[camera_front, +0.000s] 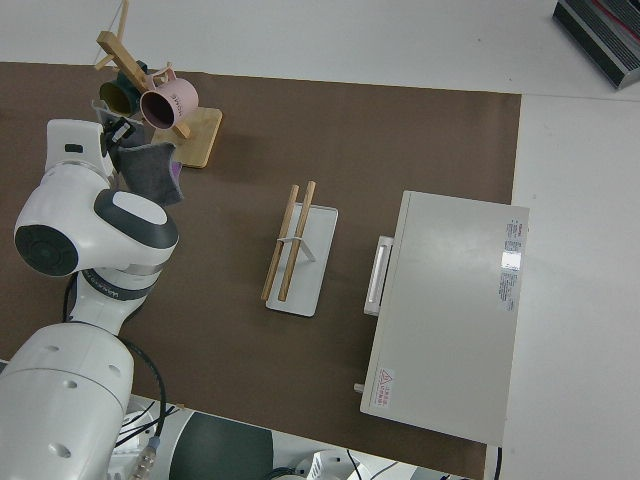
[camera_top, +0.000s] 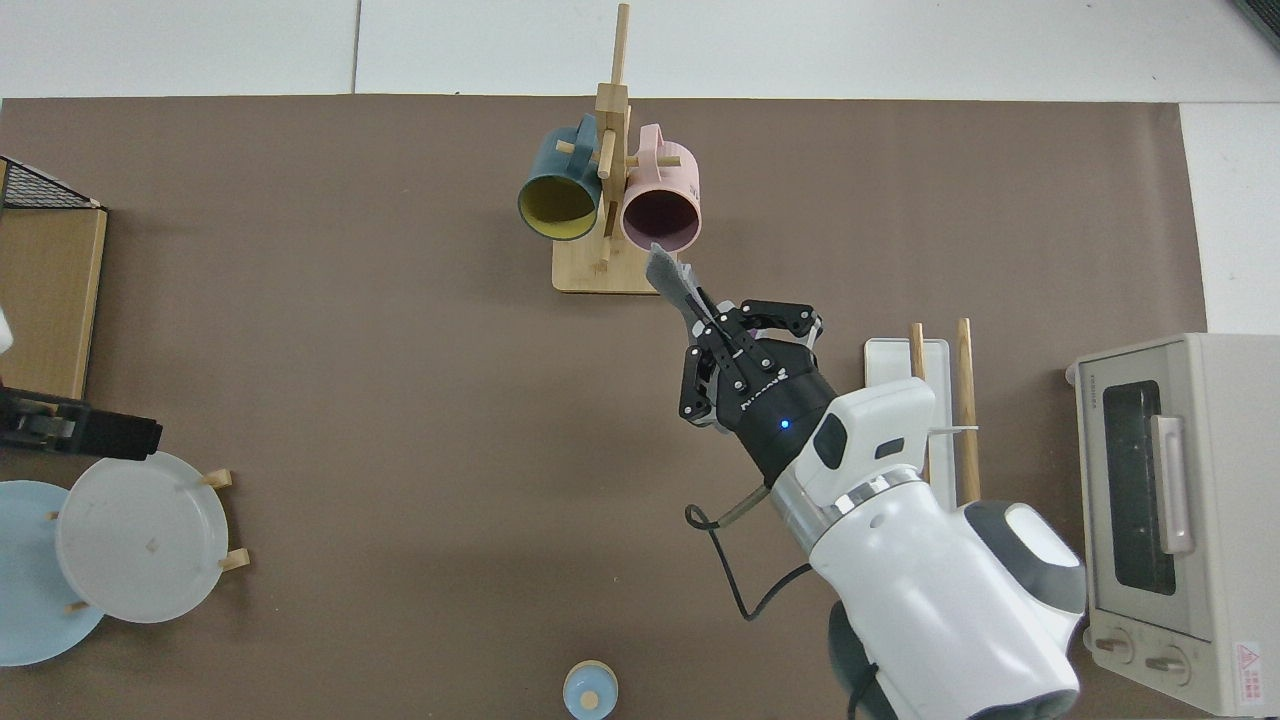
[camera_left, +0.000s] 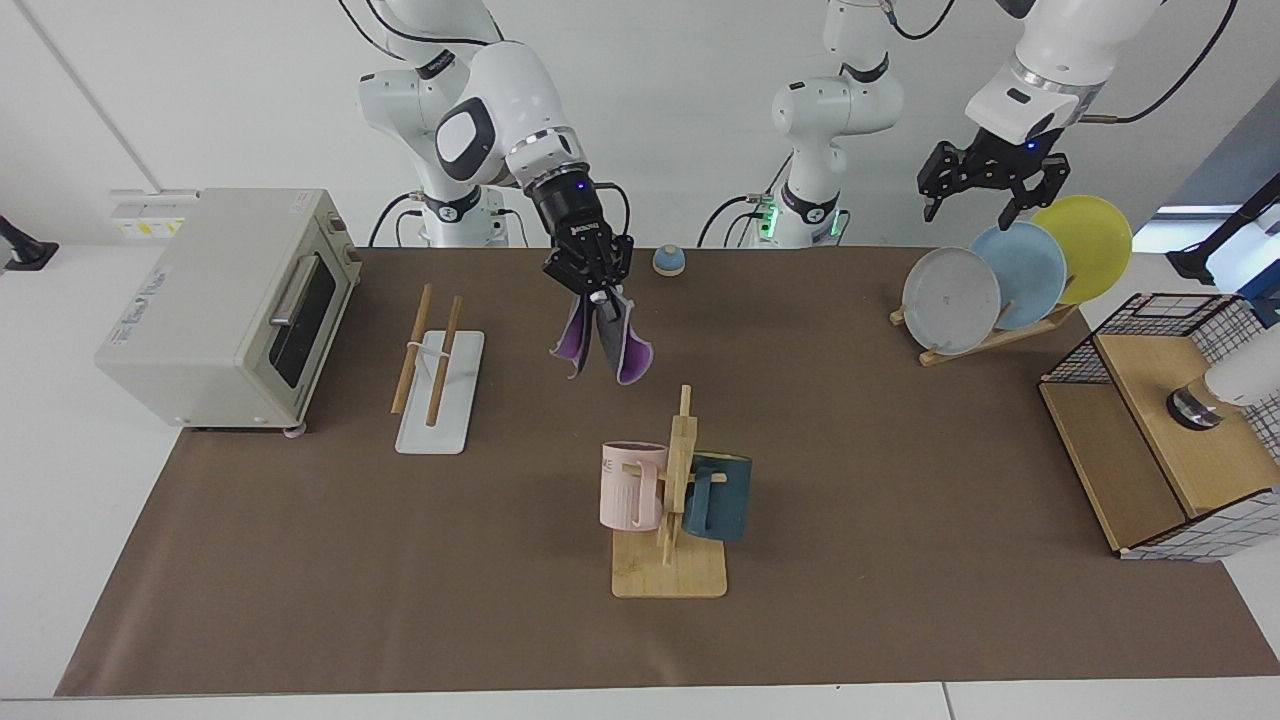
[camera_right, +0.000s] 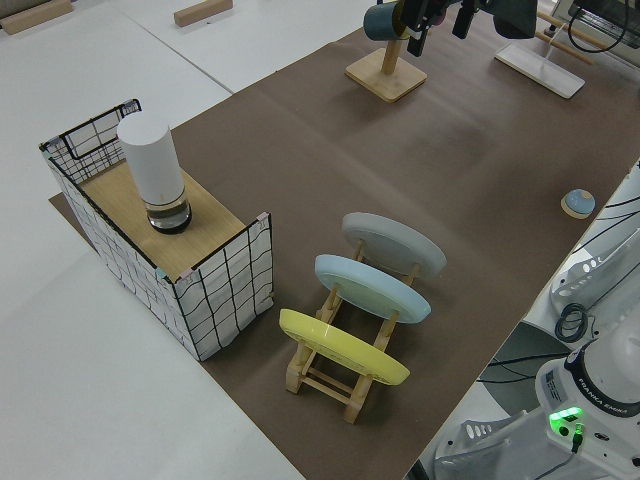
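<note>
A pink mug (camera_top: 667, 198) and a dark teal mug (camera_top: 554, 180) hang on a wooden mug tree (camera_left: 669, 564). In the top view, one gripper (camera_top: 708, 324), with grey soft finger pieces lined in purple, reaches in just below the pink mug, apart from it in the left view; I cannot tell whether it is open or shut. A second black gripper (camera_left: 991, 180) hangs above the plates in the left view, and at the top view's left edge; its state is unclear.
A white oven (camera_top: 1200, 516), a small stand (camera_left: 440, 408) with two wooden sticks, a plate rack with white (camera_left: 950, 300), blue and yellow plates, a wire-sided shelf (camera_left: 1116, 468) and a small blue round item (camera_left: 668, 259) surround clear mat.
</note>
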